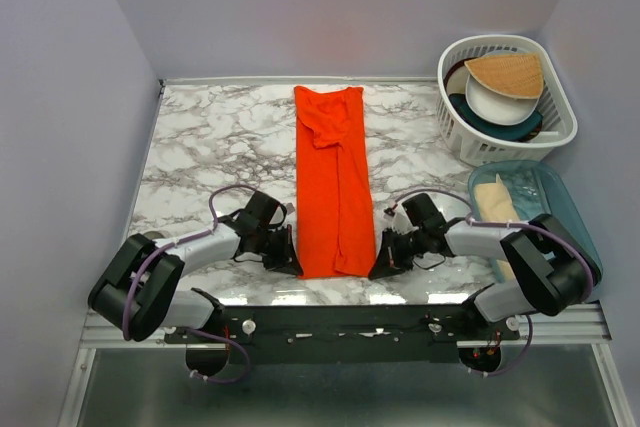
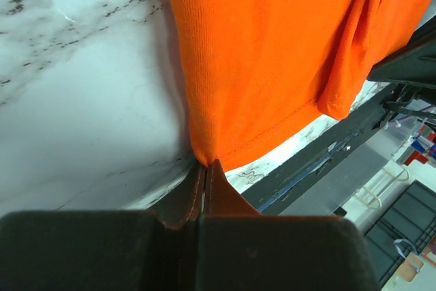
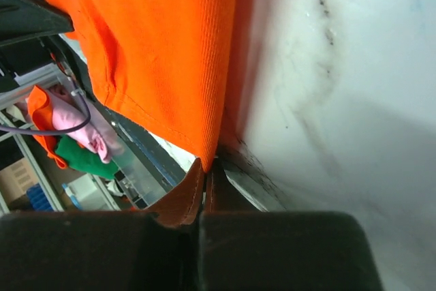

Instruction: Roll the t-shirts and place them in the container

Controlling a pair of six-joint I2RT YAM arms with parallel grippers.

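An orange t-shirt (image 1: 320, 192) lies folded into a long strip down the middle of the table, its short end near the front edge. At that end's left corner my left gripper (image 1: 298, 272) is shut; in the left wrist view the shirt's hem corner (image 2: 208, 155) runs in between the fingertips. The right corner is pinched likewise: my right gripper (image 1: 373, 273) is shut, and the right wrist view shows the orange corner (image 3: 206, 158) ending between the tips. A loose flap edge runs along the strip's middle.
A white laundry basket (image 1: 455, 127) with bowls and boards stands at the back right. In front of it sits a teal bin (image 1: 560, 202) with a pale cloth. Marble table surface (image 1: 220, 132) is bare left of the shirt.
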